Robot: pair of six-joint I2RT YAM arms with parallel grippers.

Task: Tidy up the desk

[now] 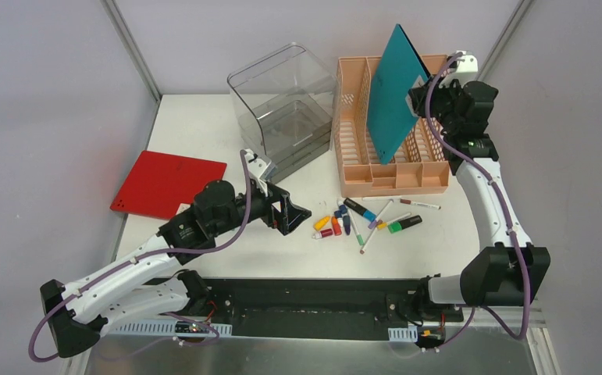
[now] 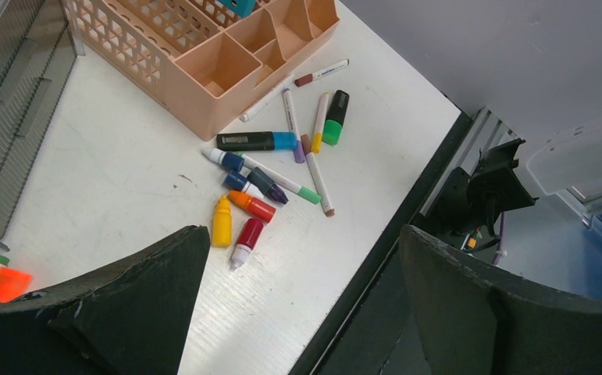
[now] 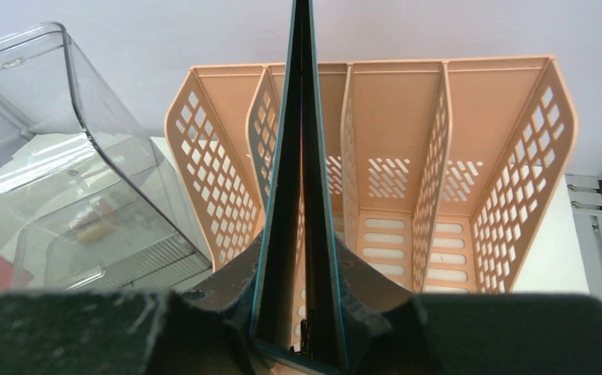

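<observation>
A teal folder (image 1: 391, 94) stands upright inside the peach organizer (image 1: 352, 141), held by my right gripper (image 1: 416, 98), which is shut on its edge. In the right wrist view the folder (image 3: 325, 234) is seen edge-on among the dividers; how deep it sits is unclear. My left gripper (image 1: 290, 211) is open over the desk, nothing between its fingers. Below the organizer lie several markers (image 1: 405, 223) and small coloured bottles (image 2: 222, 223). A red folder (image 1: 161, 183) lies flat at the left.
A clear plastic bin (image 1: 278, 101) stands left of the organizer at the back. The front middle and left of the white desk (image 1: 258, 254) have free room.
</observation>
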